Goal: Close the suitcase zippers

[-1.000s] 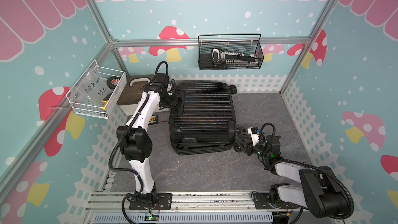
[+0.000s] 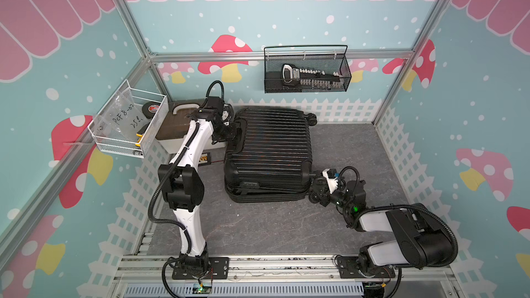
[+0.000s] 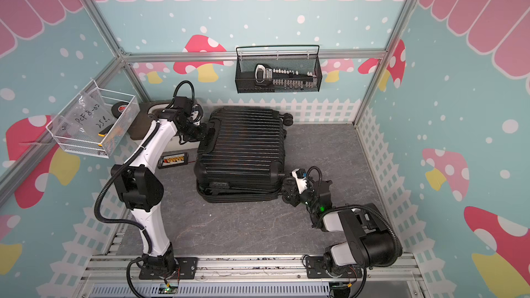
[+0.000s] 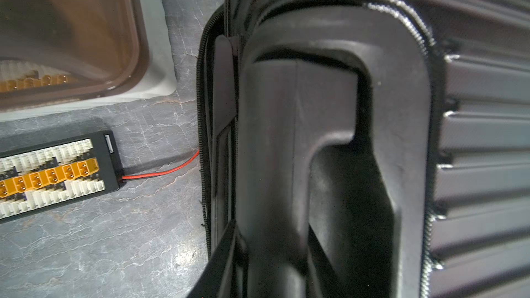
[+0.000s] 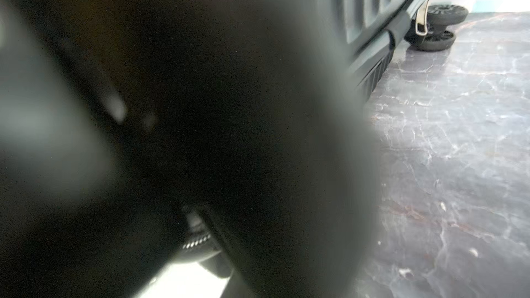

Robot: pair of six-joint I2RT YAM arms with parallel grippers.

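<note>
The black ribbed suitcase (image 2: 270,149) lies flat on the floor. A gap shows along its front edge between the shell halves, and a zipper strip (image 4: 204,132) runs along its left side in the left wrist view. My left gripper is shut on the suitcase's side handle (image 4: 270,176), one finger on each side of it. At the front right corner, beside the wheels, my right gripper (image 2: 319,194) is shut. A dark blurred shape covers most of the right wrist view and hides those fingers. I can make out no zipper pull.
Left of the suitcase stand a lidded box (image 2: 182,127) and a connector board (image 4: 49,176) with a red wire reaching the suitcase. A far wheel (image 5: 436,27) sits on open floor. Front and right floor (image 3: 325,143) is mostly free.
The suitcase has shifted slightly back and left at its front right corner. My right gripper has moved a little left along with it, its arm swinging inward. The left gripper stays at the handle.
</note>
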